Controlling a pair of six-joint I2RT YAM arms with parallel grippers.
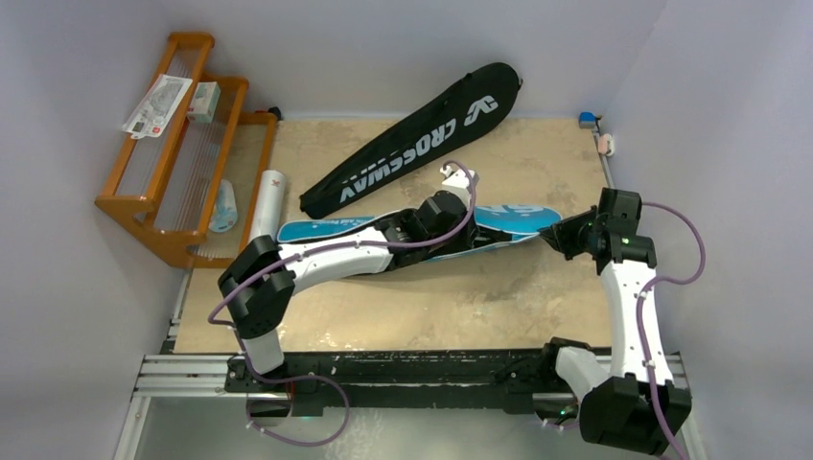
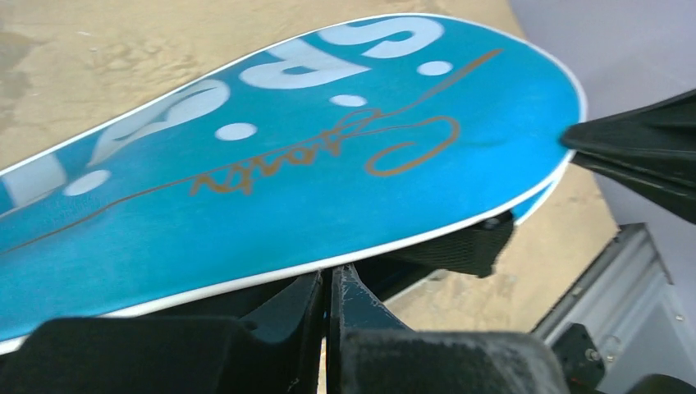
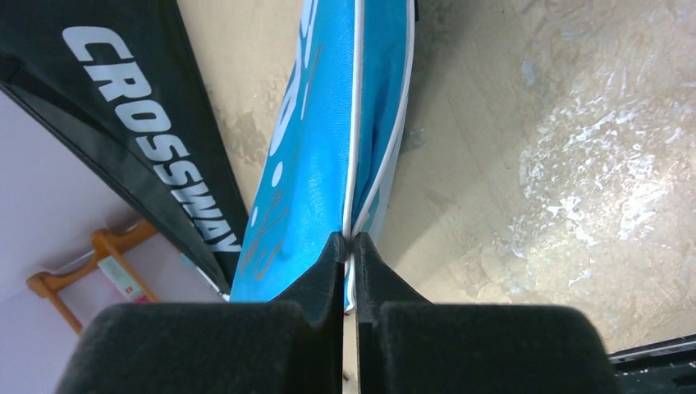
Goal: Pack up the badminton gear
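A blue racket bag (image 1: 518, 218) with white edging and a black inside lies across the middle of the table. Its right end is pinched by my right gripper (image 1: 546, 231), whose fingertips meet on the white-edged tip; the right wrist view shows both edges running into them. My left gripper is shut at the bag's near edge, tips partly under the white piping. Whether a zip pull or edge lies between those tips cannot be seen. A black strap (image 2: 472, 246) shows below the blue panel. The left arm hides the bag's middle.
A black CROSSWAY racket bag (image 1: 412, 141) lies closed behind the blue one. At the left are a wooden rack (image 1: 197, 153) with small packages and a white tube (image 1: 267, 206). The table in front (image 1: 431, 311) is bare.
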